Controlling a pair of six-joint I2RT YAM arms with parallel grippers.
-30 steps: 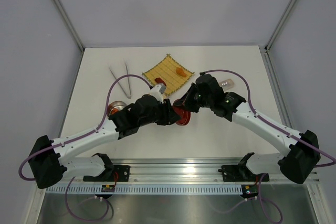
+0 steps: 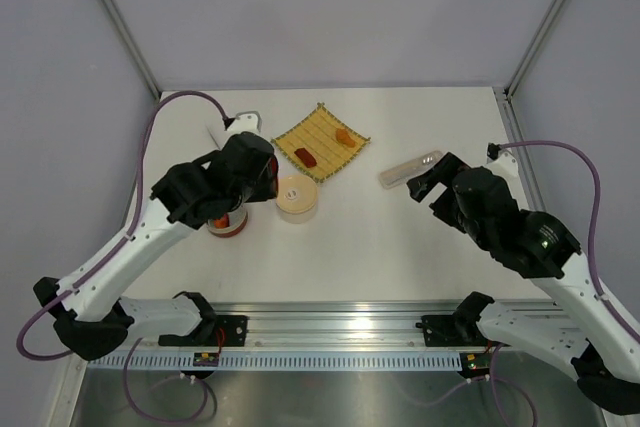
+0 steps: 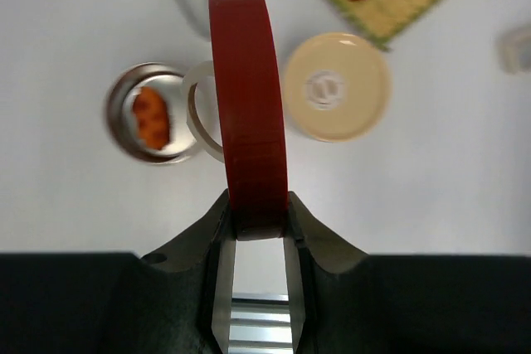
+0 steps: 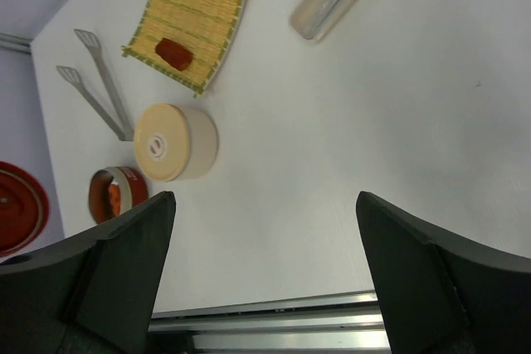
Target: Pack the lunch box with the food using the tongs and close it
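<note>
My left gripper is shut on a red lid (image 3: 247, 105), held edge-on above the table near a round steel-lined box (image 3: 124, 118) with orange food inside. Beside that box stands a cream round container (image 2: 297, 190) with a lid. A yellow bamboo mat (image 2: 325, 127) at the back carries a brown piece (image 2: 305, 157) and an orange piece (image 2: 344, 137). My right gripper stands open over the right of the table, nothing between its fingers.
A clear elongated case (image 2: 405, 169) lies right of the mat. A pair of slotted metal tongs lies behind the round containers. The front middle and right of the table are clear.
My left gripper has moved left with the red lid. The right gripper has opened and drawn away to the right, leaving the cream container in clear view.
</note>
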